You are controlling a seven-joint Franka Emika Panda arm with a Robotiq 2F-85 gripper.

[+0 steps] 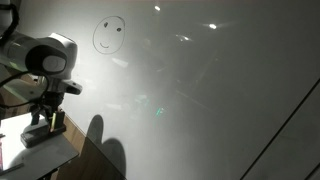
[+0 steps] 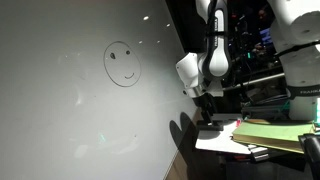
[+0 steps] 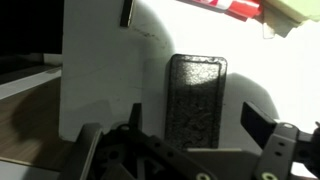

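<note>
A dark, oblong block with a textured top, resembling a board eraser (image 3: 195,88), lies on a small white table (image 1: 52,157). My open gripper is low over it, with one finger on each side. In the wrist view there are gaps between the block and both fingers, and its near end is hidden by the gripper's body. Exterior view 1 has the gripper (image 1: 46,114) right down at the eraser (image 1: 32,136). A smiley face (image 1: 108,35) is drawn on the large whiteboard (image 1: 200,90) beside the table.
At the table's far side in the wrist view are a black marker-like stick (image 3: 126,13), a red-and-white item (image 3: 236,6) and a pale yellow-green object (image 3: 297,8). The table's left edge drops off to a dark floor (image 3: 30,122).
</note>
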